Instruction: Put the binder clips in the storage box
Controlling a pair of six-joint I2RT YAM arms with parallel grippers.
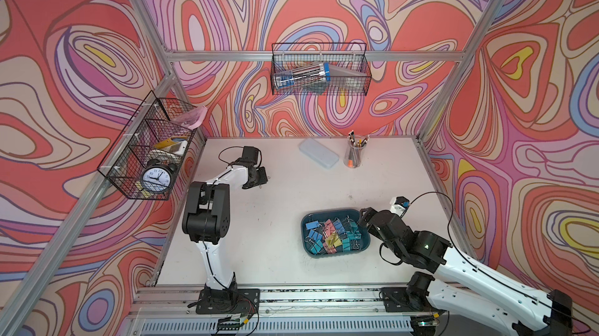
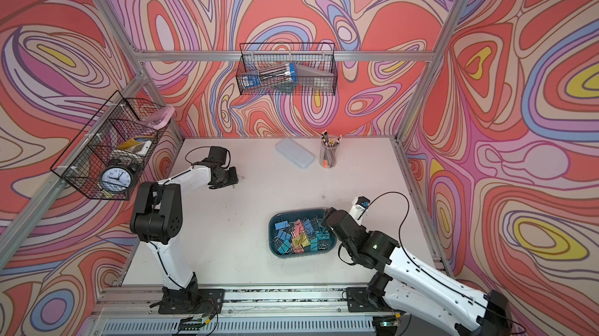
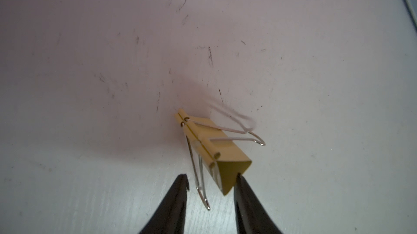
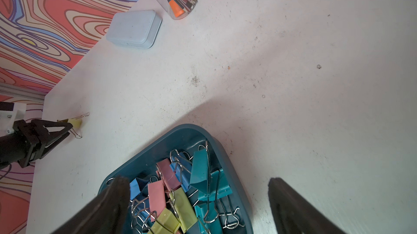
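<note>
A yellow binder clip (image 3: 221, 151) stands on the table in the left wrist view. My left gripper is part open just in front of it, its fingertips beside the clip's near end; whether they touch it I cannot tell. The storage box (image 1: 304, 239), a dark teal tray, holds several blue, teal, pink and yellow binder clips. My right gripper hangs open over that box's right part, with nothing seen in its grasp.
A pale lidded case (image 1: 318, 152) and a cup of pencils (image 1: 353, 156) stand at the back. Wire baskets with items hang on the left (image 1: 134, 186) and back frames. The middle of the table is clear.
</note>
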